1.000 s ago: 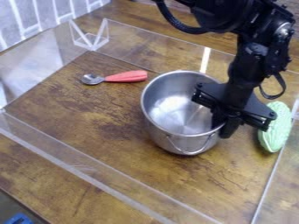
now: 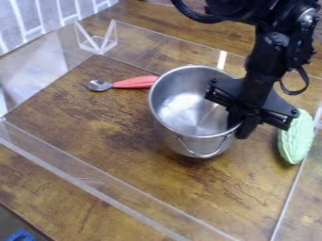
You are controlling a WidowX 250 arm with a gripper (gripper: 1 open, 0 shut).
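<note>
A steel pot [image 2: 184, 111] with a wire handle stands upright on the wooden surface at the centre. My black gripper [image 2: 244, 120] is at the pot's right rim, pointing down; it looks shut, though its fingertips are dark and partly hidden, so whether the rim is between them is unclear. A red-handled scoop [image 2: 131, 82] lies behind the pot to the left. A pale green oval item [image 2: 296, 141] lies to the right of the gripper.
Clear plastic walls [image 2: 38, 71] edge the wooden work area [image 2: 75, 141]. The left and front parts of the work area are free. A blue object [image 2: 18, 235] shows at the front left corner.
The pot has shifted slightly upward in the view over the last second, and my gripper has moved slightly with it.
</note>
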